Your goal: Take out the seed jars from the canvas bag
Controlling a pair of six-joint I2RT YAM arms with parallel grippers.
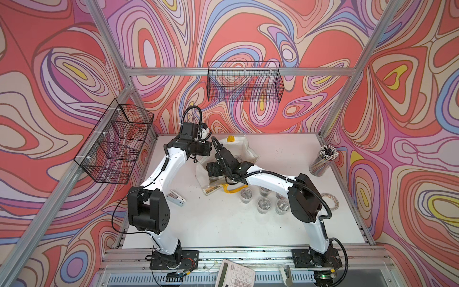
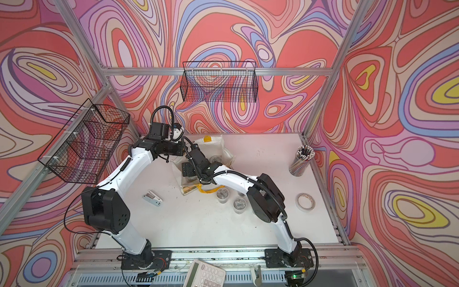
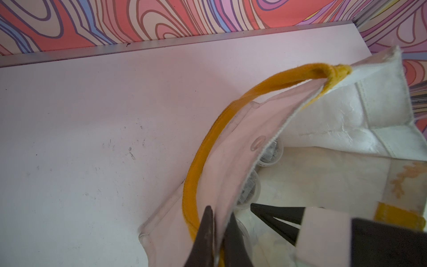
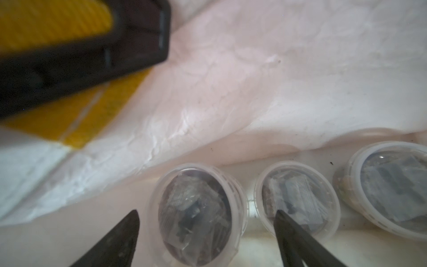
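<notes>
The white canvas bag (image 1: 247, 152) with yellow handles stands open at the table's middle. In the left wrist view, my left gripper is shut on its wall, the canvas running between the fingers. My right gripper reaches down inside the bag, open, its fingertips on either side of a clear seed jar (image 4: 195, 218). I cannot tell whether they touch it. To the right of that jar stand a smaller jar (image 4: 297, 200) and another jar (image 4: 393, 187). Several clear jars (image 1: 264, 205) stand on the table in front of the bag.
A stapler (image 1: 176, 197) lies at left, a holder of straws (image 1: 323, 160) stands at right, and a tape roll (image 2: 305, 201) lies near the right edge. The table's front left is clear.
</notes>
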